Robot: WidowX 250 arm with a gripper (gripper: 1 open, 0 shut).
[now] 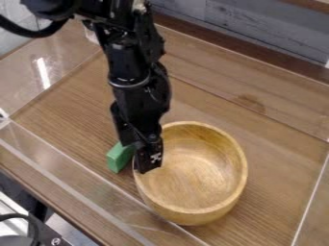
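Observation:
My black gripper [135, 144] points down in the middle of the camera view, over the left rim of a wooden bowl [206, 178] and beside a small green block [119, 158]. The block lies on the table just left of the bowl, partly hidden behind the gripper. My fingertips are dark against each other and hard to make out; I see nothing clearly held between them.
The wooden table [257, 96] has free room behind and to the right of the bowl. A low wall runs along the back. A clear edge strip runs along the lower left, with dark cables beyond it.

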